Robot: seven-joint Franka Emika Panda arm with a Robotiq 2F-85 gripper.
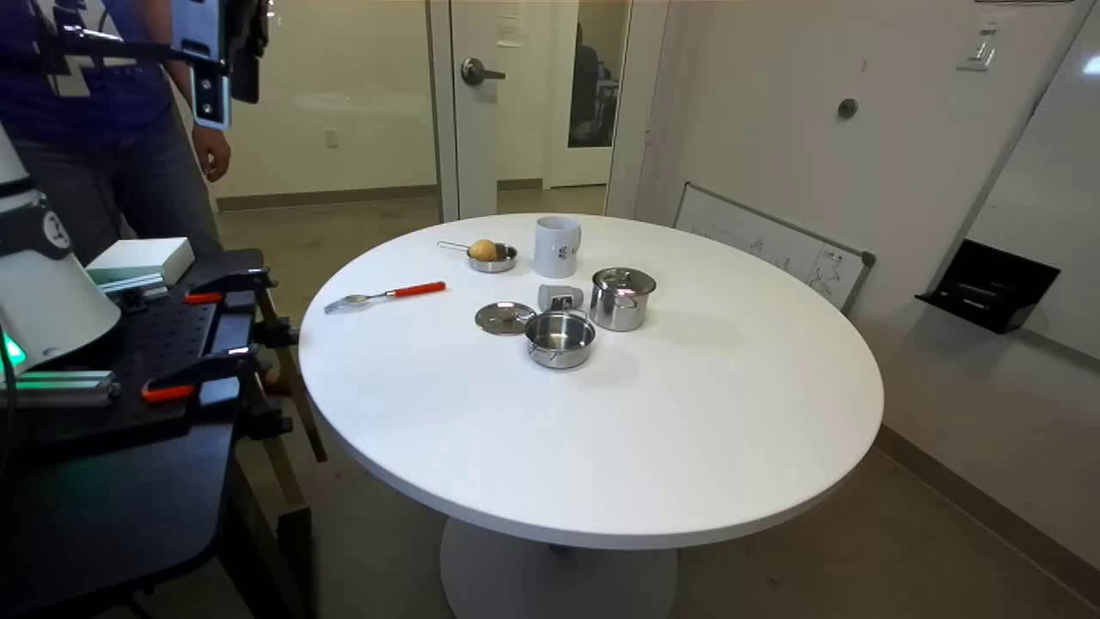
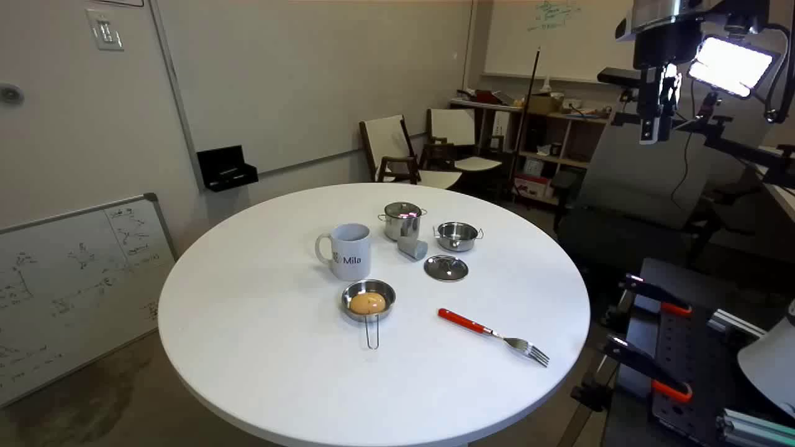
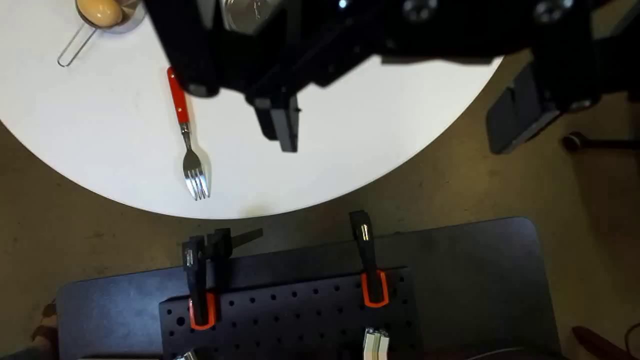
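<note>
High above the table edge, my gripper is open, its two fingers wide apart and nothing between them. Exterior view 2 shows the gripper (image 2: 651, 138) at upper right, far from every object. A red-handled fork (image 2: 466, 321) lies on the white round table (image 2: 261, 357). A small pan (image 2: 346, 307) holds a brownish egg-like object (image 2: 367, 302). Behind it stands a white Mila mug (image 2: 351, 253). A lidded steel pot (image 1: 620, 301) and an uncovered steel pot (image 1: 559, 346) stand near a loose lid (image 1: 504, 318). Between them a small grey cup (image 2: 412, 248) lies on its side.
Beside the table is the black robot stand (image 3: 468, 264), with orange-tipped clamps (image 3: 373, 276) along its edge. A person (image 1: 113, 155) stands behind the arm. The near half of the table in exterior view 1 is bare.
</note>
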